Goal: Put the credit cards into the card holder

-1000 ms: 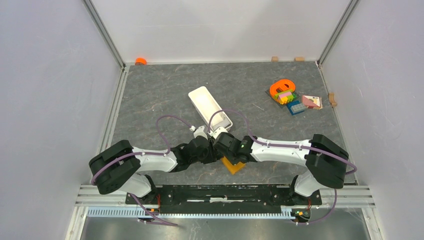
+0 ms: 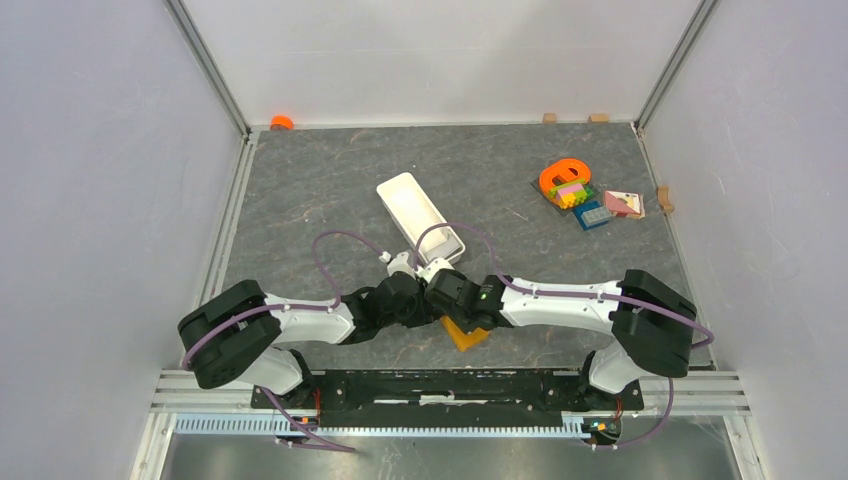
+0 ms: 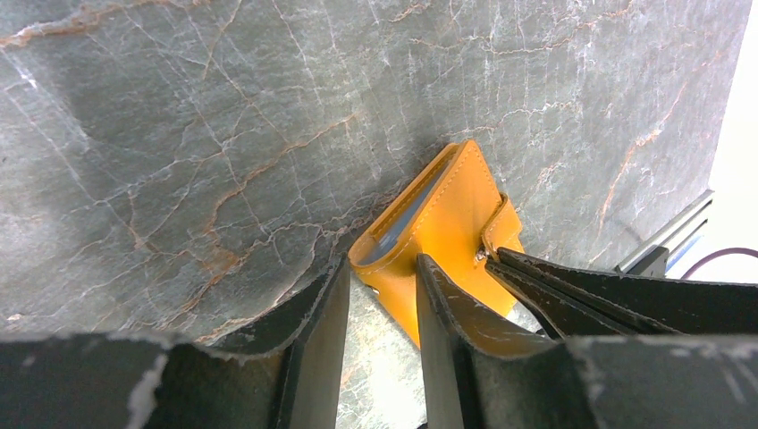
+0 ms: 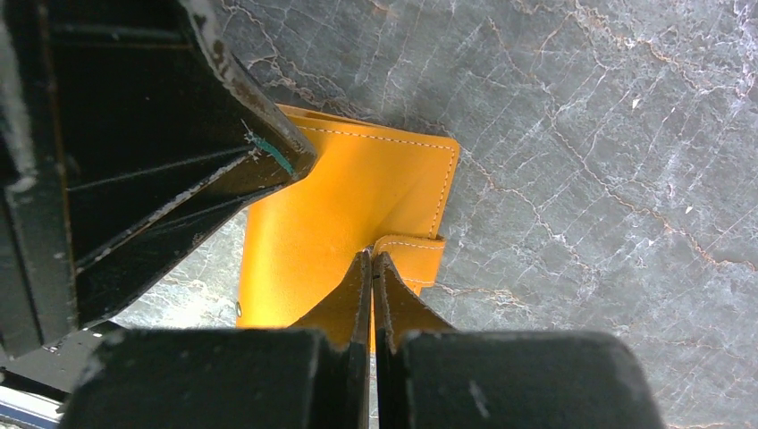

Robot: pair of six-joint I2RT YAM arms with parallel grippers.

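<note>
The orange card holder (image 3: 460,241) is partly under both arms in the top view, near the front edge. In the left wrist view my left gripper is shut on its top end, where grey shows inside the open slot. In the right wrist view my right gripper is shut, its tips at the snap flap (image 4: 409,258) of the holder (image 4: 313,223); nothing clearly shows between them. Individual cards cannot be made out.
A white tray (image 2: 410,205) lies just behind the arms. At the back right are orange and coloured toys (image 2: 568,190) and flat card-like items (image 2: 622,203). The left of the table is clear, apart from a small orange piece at the back corner.
The right arm and the visible corner of the orange holder have shifted very slightly toward the front left. The left arm looks unchanged.
</note>
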